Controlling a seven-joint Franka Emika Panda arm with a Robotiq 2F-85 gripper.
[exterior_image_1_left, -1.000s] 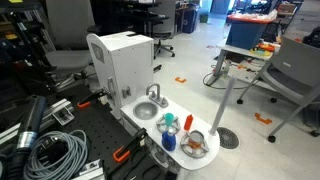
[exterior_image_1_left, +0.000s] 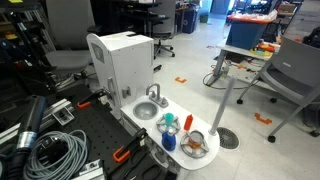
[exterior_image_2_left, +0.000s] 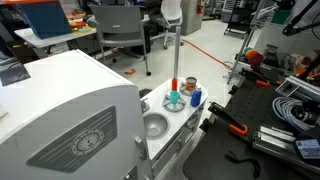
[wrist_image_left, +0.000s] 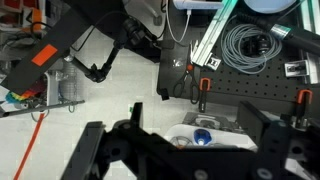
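In the wrist view my gripper stands open, its dark fingers wide apart at the lower left and lower right, with nothing held between them. Below it, partly cut off by the frame, lies the white toy-kitchen counter with a blue bottle (wrist_image_left: 202, 136). In exterior view 1 the counter (exterior_image_1_left: 185, 112) carries a blue bottle (exterior_image_1_left: 169, 141) near its front edge, a teal cup (exterior_image_1_left: 169, 119) on one burner and a copper-coloured pot (exterior_image_1_left: 196, 139) on the other. A small red bottle (exterior_image_1_left: 188, 122) stands behind them. The gripper cannot be made out in either exterior view.
A sink with a faucet (exterior_image_1_left: 153, 92) and a white cabinet (exterior_image_1_left: 122, 65) adjoin the burners. On the dark table lie a coiled cable (wrist_image_left: 250, 48), scissors (wrist_image_left: 183, 84) and orange-handled clamps (wrist_image_left: 204, 92). Chairs (exterior_image_1_left: 292, 70) stand on the open floor behind.
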